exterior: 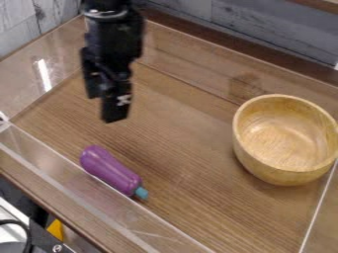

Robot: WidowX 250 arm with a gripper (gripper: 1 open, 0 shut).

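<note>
A black gripper [109, 94] hangs over the upper left of the wooden surface, its fingers open with nothing between them. Below it, at the lower left, lies a purple eggplant-like object [111, 169] with a teal tip, angled toward the lower right. A tan bowl [282, 138] stands empty on the right side, well apart from the gripper.
The wooden surface [185, 198] is clear in the middle and at the bottom. A pale wall [264, 20] runs along the back, and a rim borders the left side. A cable shows at the lower left corner.
</note>
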